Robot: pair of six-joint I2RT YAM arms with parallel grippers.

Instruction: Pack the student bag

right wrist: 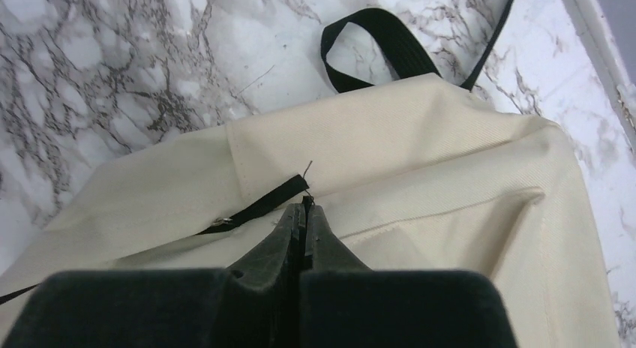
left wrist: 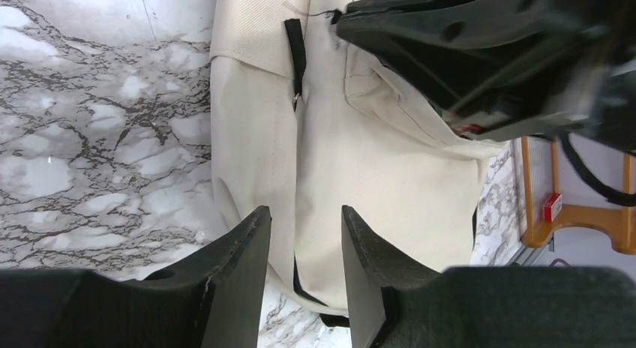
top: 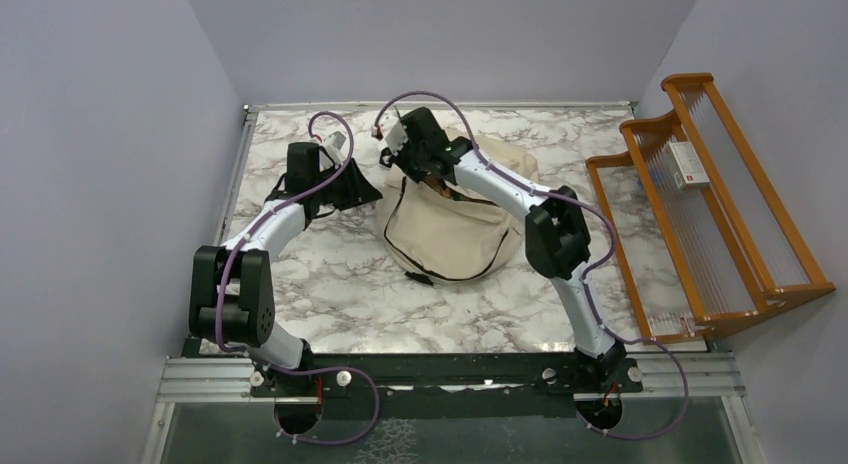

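Observation:
The beige bag (top: 440,229) lies flat on the table, black zipper tape along its edges. In the left wrist view, a loose zipper tape end (left wrist: 295,37) sticks up from the bag's cloth. My left gripper is part open above the left side of the bag, nothing between its fingers. My right gripper is shut just beside the tape end (right wrist: 292,189), over the cloth. A thin dark thread (left wrist: 315,15) shows at its tips; whether it is pinched I cannot tell. The right arm hides part of the bag's opening.
A wooden rack (top: 690,204) with a white box (top: 687,165) on it stands at the right. A black strap loop (right wrist: 382,44) lies by the bag's edge. Bare marble table (top: 310,304) shows left and in front of the bag.

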